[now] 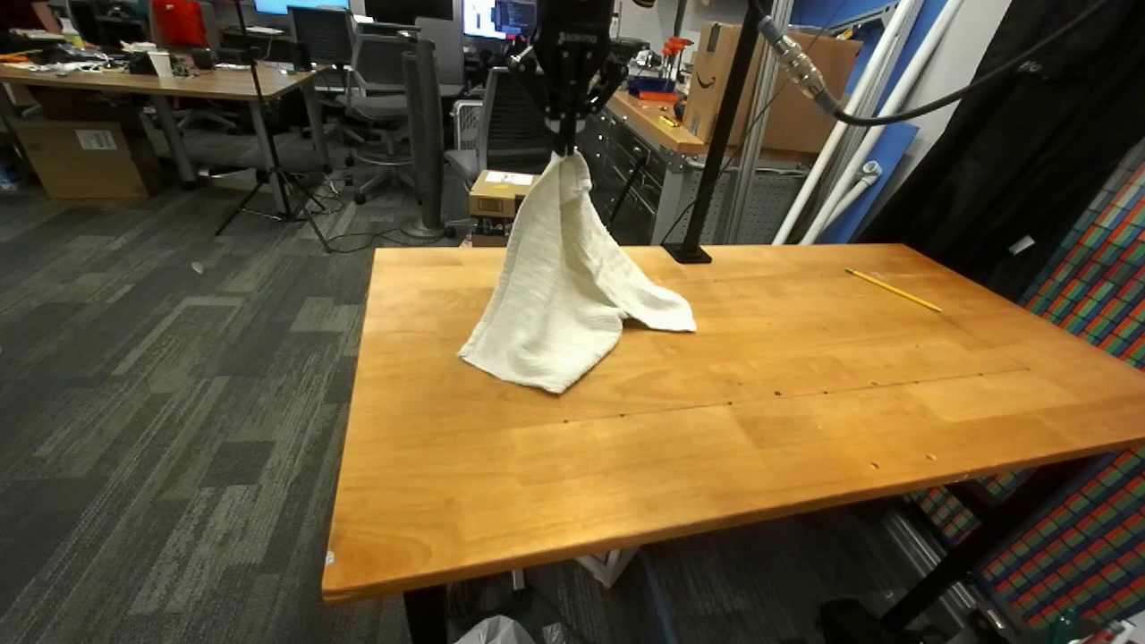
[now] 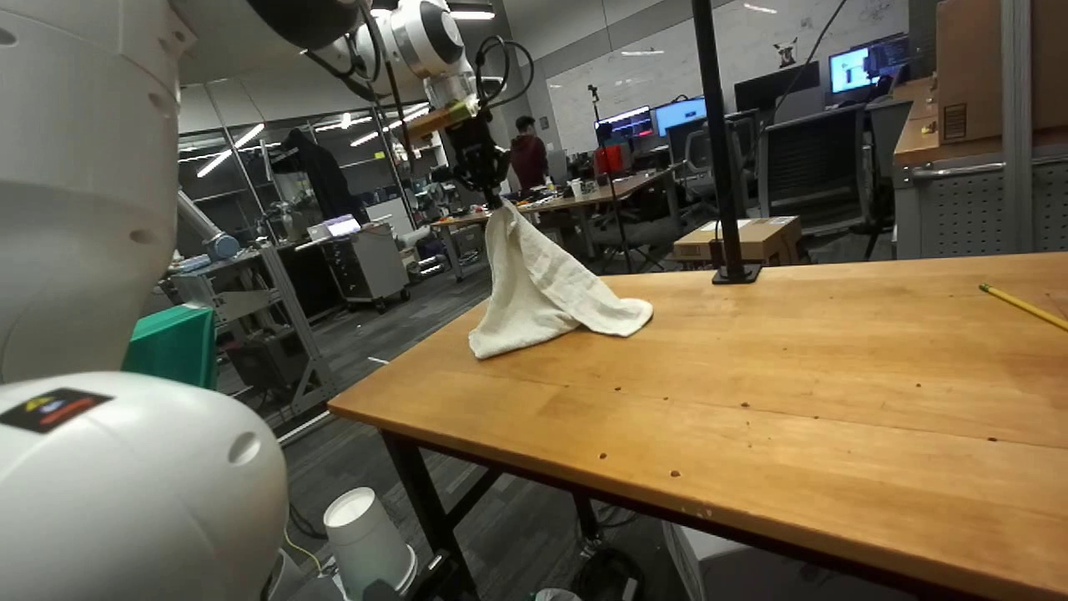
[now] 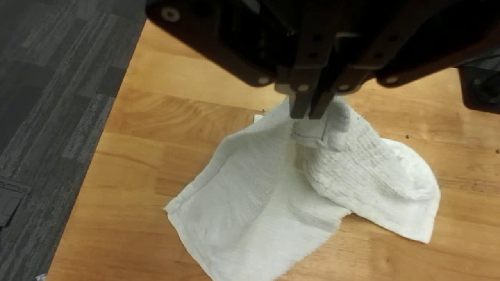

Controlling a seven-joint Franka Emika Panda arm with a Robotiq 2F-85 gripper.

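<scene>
A white cloth (image 1: 564,290) hangs from my gripper (image 1: 565,150), its upper end pinched and its lower part draped on the wooden table (image 1: 665,461). In exterior view 2 the same cloth (image 2: 541,285) forms a tall peak under the gripper (image 2: 493,204), with one corner trailing along the tabletop to the right. From the wrist, the two fingertips lie close together at the gripper, and a folded bit of cloth (image 3: 323,133) sticks out just past them. The spread part lies below on the wood.
A yellow pencil (image 1: 893,290) lies at the table's far right. A black post (image 1: 692,236) stands at the back edge, right of the cloth. The front and middle of the tabletop are clear.
</scene>
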